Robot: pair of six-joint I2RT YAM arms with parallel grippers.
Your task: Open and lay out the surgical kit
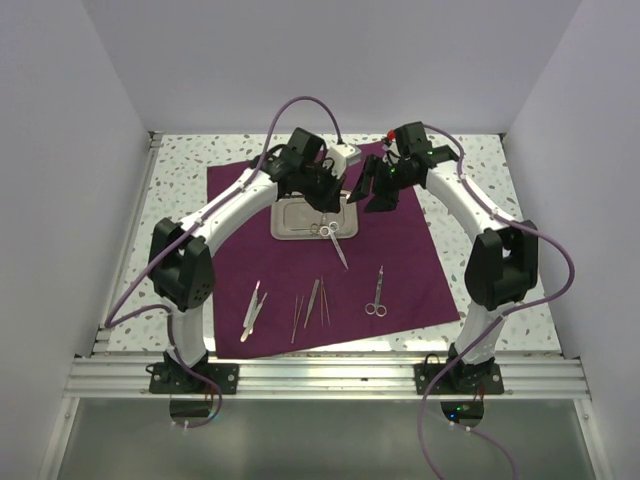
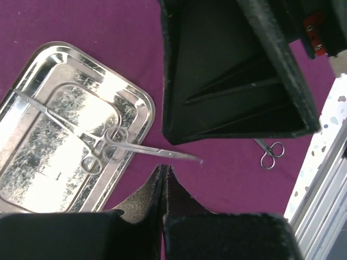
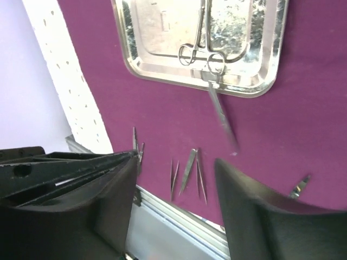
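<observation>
The silver scissors (image 1: 340, 252) lie slantwise over the near rim of the steel tray (image 1: 353, 222). Their finger rings rest at the tray edge, and the blades (image 2: 162, 153) reach out over the purple cloth. Inside the tray is another ring-handled instrument (image 2: 51, 116), its rings close beside those of the scissors. My left gripper is shut with nothing between its fingertips, just off the scissors' blades in its wrist view. My right gripper stands open and empty, a little right of the left one; one dark finger (image 2: 227, 81) looms large in the left wrist view.
On the cloth's near half lie scalpels (image 1: 251, 312) at left, tweezers (image 1: 312, 303) in the middle and another pair of scissors (image 1: 379, 292) at right. Both grippers crowd together by the tray. Bare cloth (image 1: 400, 245) spreads to the right.
</observation>
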